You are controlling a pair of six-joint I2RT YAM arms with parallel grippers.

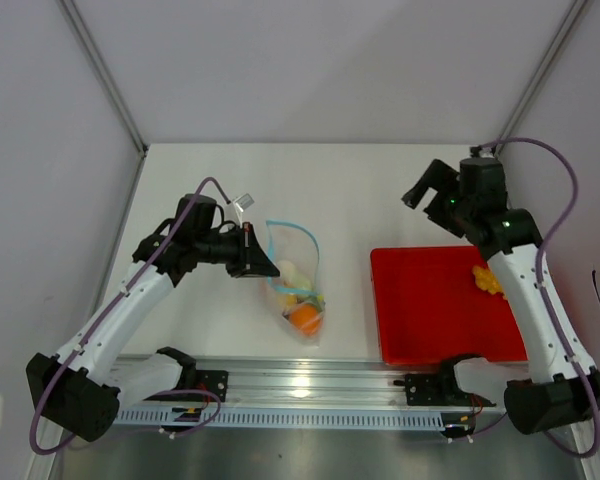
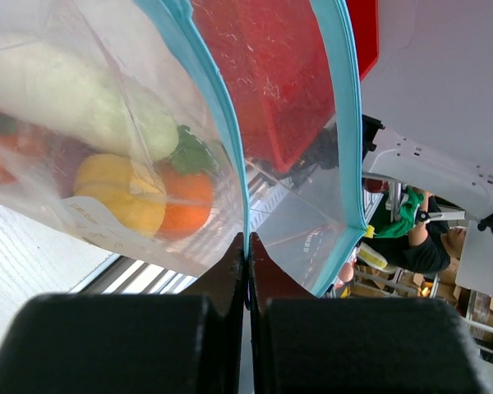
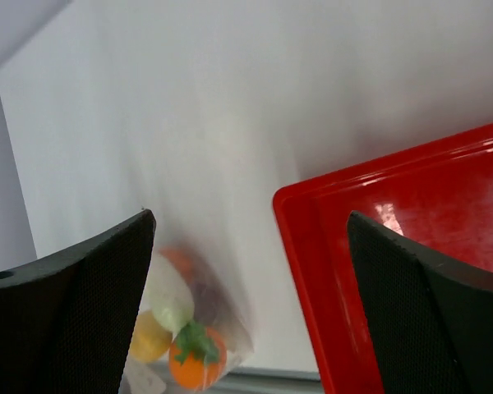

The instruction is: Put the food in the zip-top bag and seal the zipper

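Observation:
The clear zip top bag (image 1: 313, 258) stands with its blue-edged mouth parted. Inside it, the left wrist view shows a pale long vegetable (image 2: 78, 98), a yellow food piece (image 2: 119, 193), an orange one (image 2: 186, 201) and a red one (image 2: 8, 139). At the bag's near blue edge my left gripper is shut, with the thin rim pinched between its fingertips. My right gripper (image 1: 427, 205) hangs just behind the red tray, wide open and empty. A yellow food cluster (image 1: 488, 280) lies at the right of the red tray (image 1: 420, 330).
White table (image 1: 210, 330) lies bare around the bag and behind the tray. A metal rail (image 1: 300, 385) runs along the front. The right arm reaches over the tray's right side and partly covers it.

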